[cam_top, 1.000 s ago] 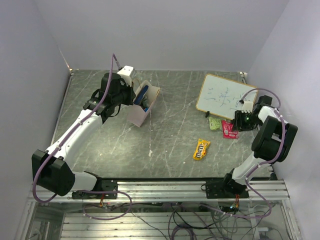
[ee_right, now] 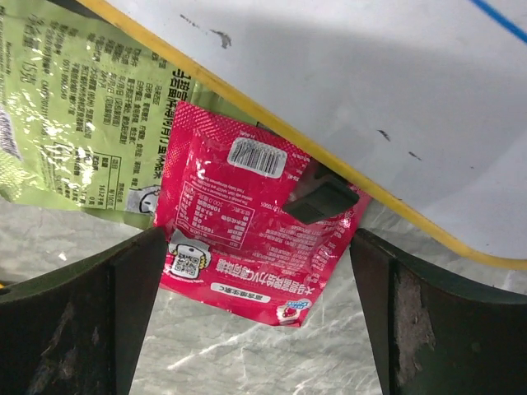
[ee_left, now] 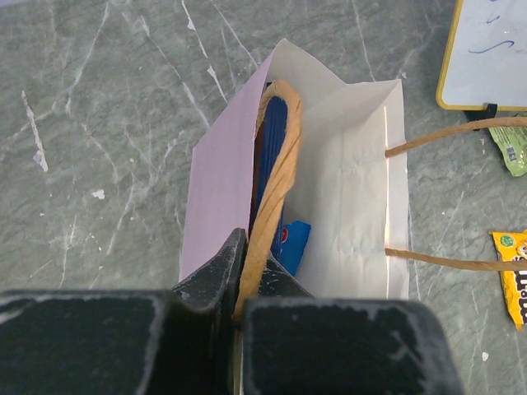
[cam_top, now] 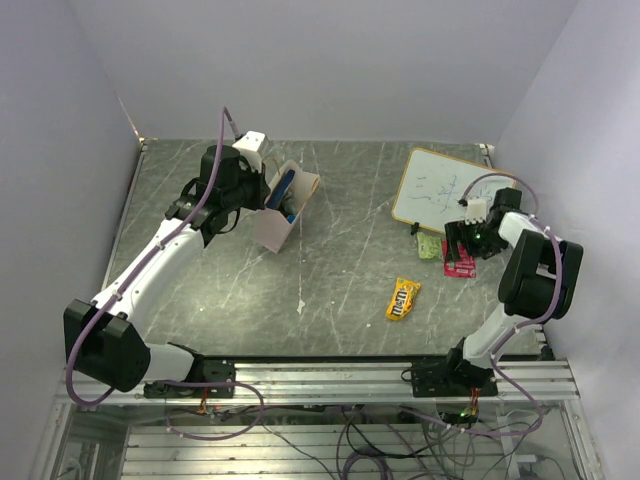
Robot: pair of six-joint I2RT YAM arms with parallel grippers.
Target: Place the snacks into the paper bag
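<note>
The paper bag point(cam_top: 275, 225) stands open left of centre with blue items point(ee_left: 292, 243) inside. My left gripper is shut on one twisted handle point(ee_left: 280, 189) of the bag. My right gripper is open over a red snack packet point(ee_right: 239, 214), its fingers at either side of the packet. A green packet point(ee_right: 86, 115) lies beside the red one. A yellow M&M's bag point(cam_top: 402, 298) lies alone nearer the front.
A whiteboard point(cam_top: 445, 185) lies at the back right, its edge along the packets, with a dark clip point(ee_right: 321, 202) at its rim. The table point(cam_top: 350, 230) is clear between bag and snacks.
My right gripper has moved left over the red packet. My left gripper and the bag have stayed put.
</note>
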